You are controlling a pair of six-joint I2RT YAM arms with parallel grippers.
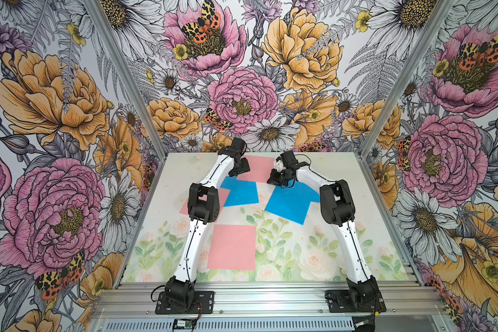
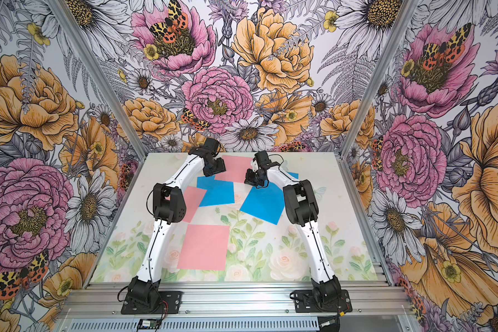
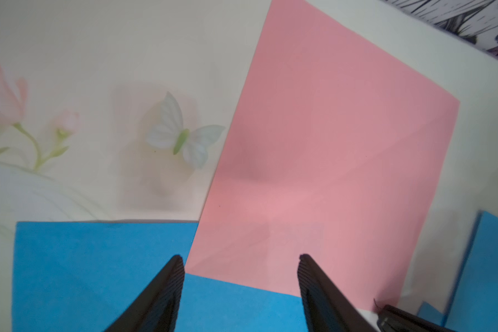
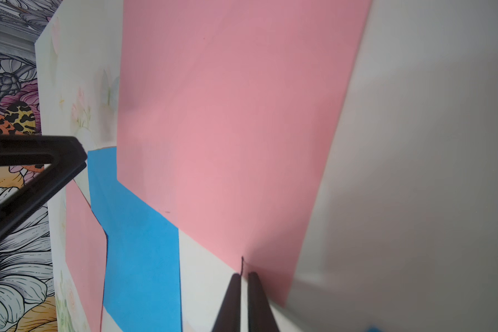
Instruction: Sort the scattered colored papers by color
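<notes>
A pink sheet (image 1: pixel 261 166) lies at the back of the table, its near left corner over a blue sheet (image 1: pixel 243 194). At the pink sheet's near edge my right gripper is shut, with that edge between its fingertips and a small dark crease beside them. Above the opposite near corner of that sheet my left gripper hangs open, with nothing between its fingers. A second pink sheet (image 2: pixel 192 202) lies partly hidden under the left arm. A third pink sheet (image 1: pixel 232 247) lies flat at the front.
More blue paper (image 1: pixel 290 205) lies at centre right, partly behind the right arm. Both grippers are close to each other over the back of the table. The front right of the flowered table (image 1: pixel 315 257) is free.
</notes>
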